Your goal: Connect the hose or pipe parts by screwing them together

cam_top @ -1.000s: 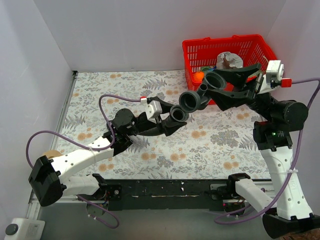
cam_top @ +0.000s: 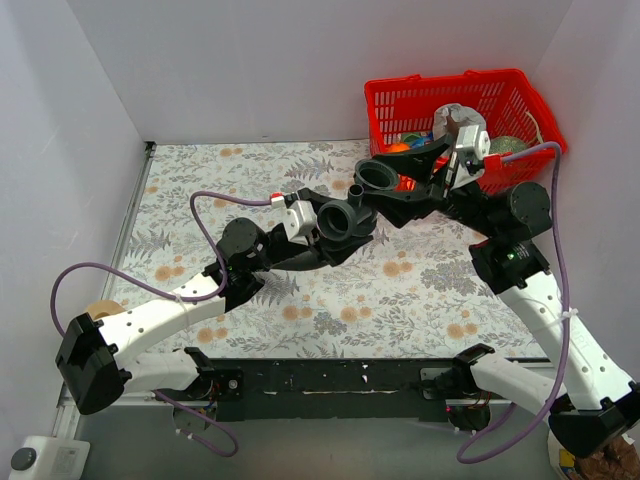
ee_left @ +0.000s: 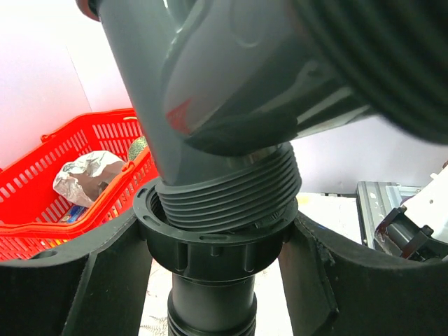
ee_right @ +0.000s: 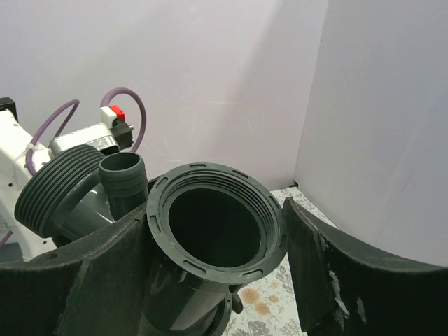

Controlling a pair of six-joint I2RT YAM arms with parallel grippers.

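My left gripper is shut on a dark hose fitting with a collar (ee_left: 213, 262). Directly above, a grey-green branched pipe fitting (ee_left: 154, 84) has its ribbed threaded end at that collar, seated in or against it; how deep I cannot tell. My right gripper grips this branched fitting at its round ringed opening (ee_right: 217, 269); its side branches show to the left in the right wrist view. In the top view both grippers meet over the mat's right middle, with the fittings between them.
A red basket (cam_top: 385, 95) with assorted items stands at the back right, close behind my right gripper. The patterned mat (cam_top: 195, 175) is clear at back left and front. Walls border the back and sides.
My right arm has moved left and slightly down with the branched fitting, bringing it onto the piece in my left gripper. The left gripper has moved only slightly.
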